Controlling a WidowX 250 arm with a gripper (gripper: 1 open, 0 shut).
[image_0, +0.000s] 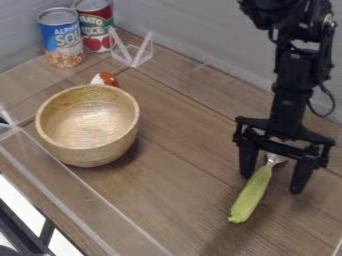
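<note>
My black gripper (274, 170) is low over the table at the right, its fingers apart on either side of the upper end of a light green elongated object (249, 197), which has a silvery part at that end between the fingers. Whether the fingers touch it cannot be told. The object lies on the wooden table (174, 200).
A wooden bowl (87, 135) sits at the left. Behind it are a small orange-red item (104, 80), a blue can (62, 40) and a red can (96, 25) by the wall. The middle of the table is clear.
</note>
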